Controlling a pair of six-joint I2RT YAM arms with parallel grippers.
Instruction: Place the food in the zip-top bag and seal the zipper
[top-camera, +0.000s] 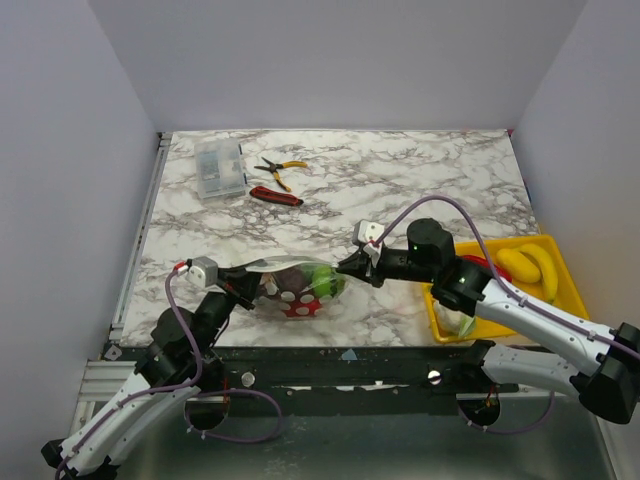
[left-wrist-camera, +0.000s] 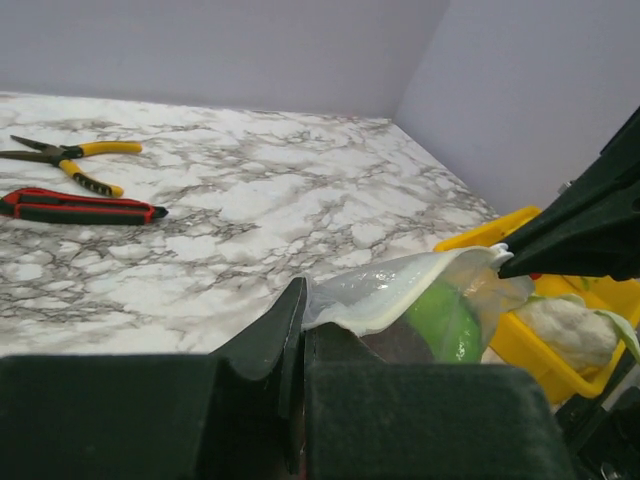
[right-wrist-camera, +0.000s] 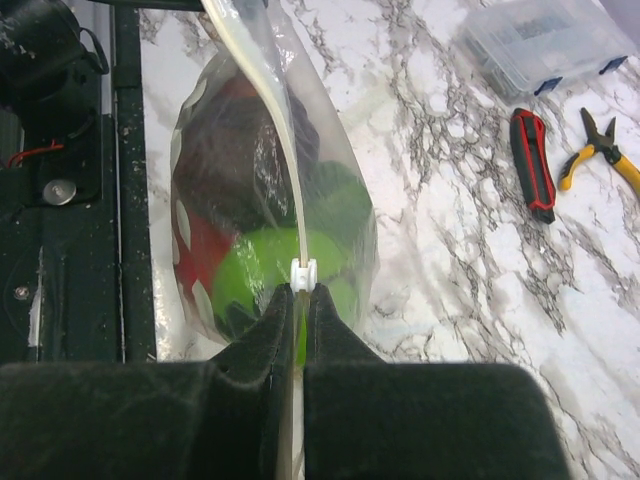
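Observation:
A clear zip top bag (top-camera: 300, 290) with food inside hangs stretched between my two grippers, near the table's front edge. Through its film show a green item (left-wrist-camera: 444, 322), dark shapes and red with white dots. My left gripper is shut on one end of the bag's top edge. At the other end, my right gripper is shut on the white zipper slider (right-wrist-camera: 304, 273). From the slider, the zip strip (right-wrist-camera: 285, 135) runs toward the left gripper. In the left wrist view, the right gripper's fingers (left-wrist-camera: 575, 235) pinch the bag's far corner.
A yellow bin (top-camera: 570, 285) at the right holds bananas (top-camera: 541, 268), a mango-like fruit (top-camera: 516, 264) and a cauliflower (left-wrist-camera: 570, 332). Pliers (top-camera: 281, 173), a red utility knife (top-camera: 276, 196) and a clear case (top-camera: 220, 168) lie at the back left. The table's middle is clear.

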